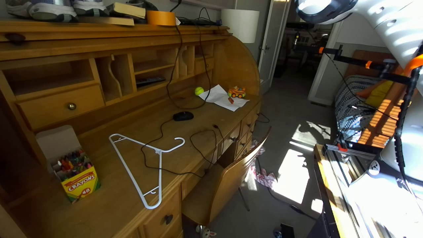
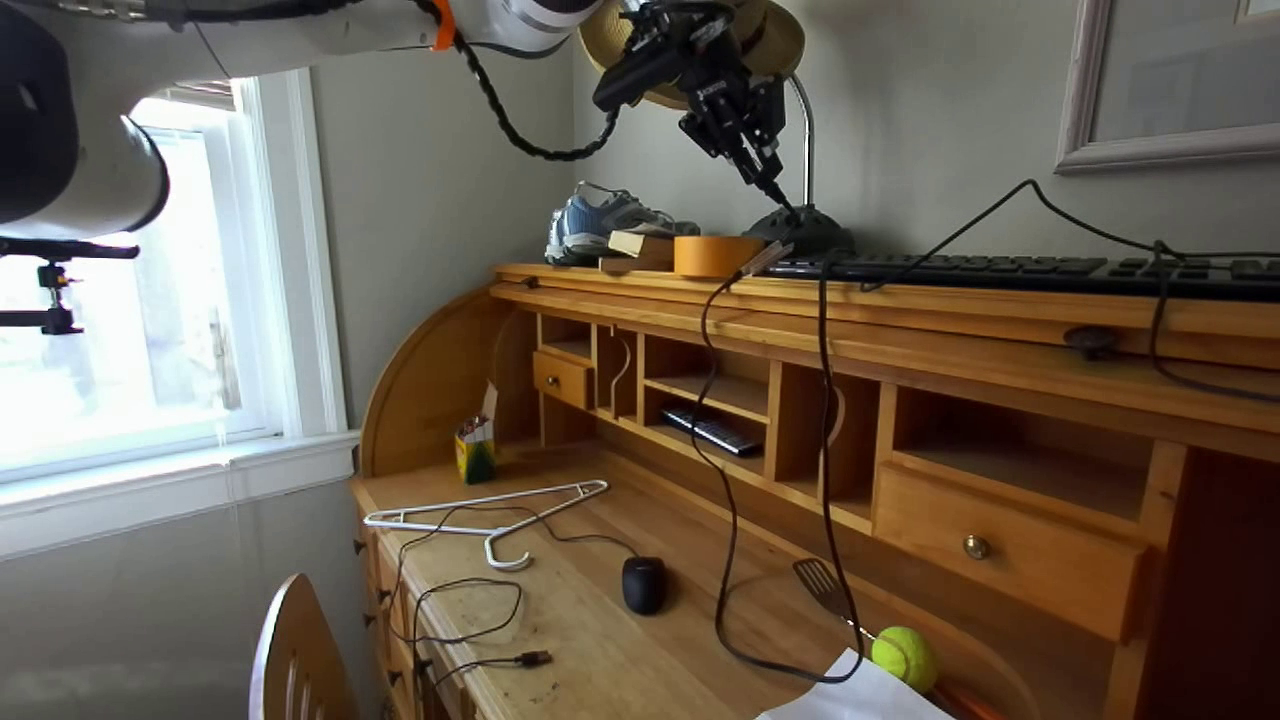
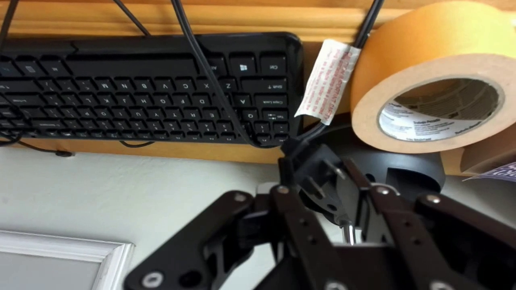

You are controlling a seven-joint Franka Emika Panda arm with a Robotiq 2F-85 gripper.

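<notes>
My gripper is shut on a black plug (image 3: 315,164), whose metal prongs show between the fingers in the wrist view. From the plug runs a black cord (image 2: 727,480) with a white printed tag (image 3: 329,81). It drops over the front of the desk's top shelf and loops on the desktop. In exterior view 2 the fingertips point down over the shelf, close to the dark lamp base (image 2: 801,228). Exterior view 1 leaves the gripper itself out of frame.
An orange tape roll (image 3: 430,29) and a black keyboard (image 3: 159,92) flank the tag on the shelf. Below, the desktop bears a white hanger (image 1: 160,174), a mouse (image 1: 183,115), a crayon box (image 1: 81,183) and a tennis ball (image 2: 905,658).
</notes>
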